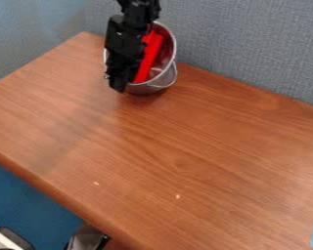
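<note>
A metal pot point(163, 78) with a wire handle stands at the back of the wooden table, holding a long red object point(150, 52). My black gripper point(118, 80) reaches down at the pot's left side, over its near rim. Its fingertips are dark and small, so whether they grip the pot's wall or something else is unclear.
The wooden table point(186, 166) is clear across its front and right. A grey padded wall point(250, 49) runs behind it. Blue floor shows at the lower left, with some metal and white items at the bottom edge.
</note>
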